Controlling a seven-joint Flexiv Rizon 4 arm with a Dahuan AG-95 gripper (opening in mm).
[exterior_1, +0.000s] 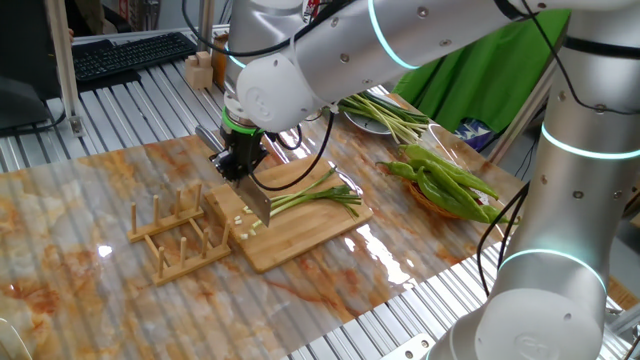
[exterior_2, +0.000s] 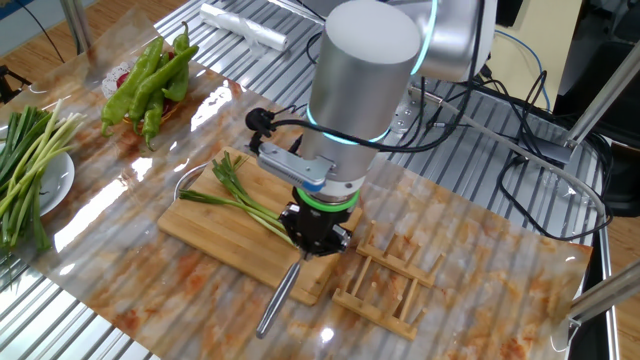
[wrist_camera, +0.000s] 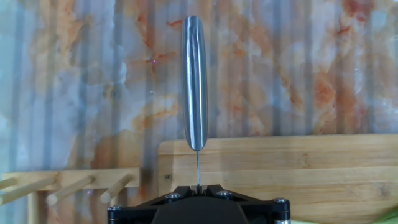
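My gripper is shut on a knife (wrist_camera: 195, 87) near where its blade meets the handle. In exterior view 1 the broad blade (exterior_1: 255, 200) hangs upright over the left part of the wooden cutting board (exterior_1: 285, 245). Green scallion stalks (exterior_1: 320, 198) lie on the board, to the right of the blade. A few small white cut pieces (exterior_1: 240, 220) rest by the board's left end. From exterior view 2, the silver handle (exterior_2: 278, 300) sticks out past the board's edge; the arm hides the blade there.
Beside the board's left end stands a wooden peg rack (exterior_1: 165, 240). Green peppers (exterior_1: 445, 185) fill a basket beyond the right end, and more scallions (exterior_1: 385, 115) lie on a plate behind. The marbled table (exterior_1: 80, 300) is clear at the front left.
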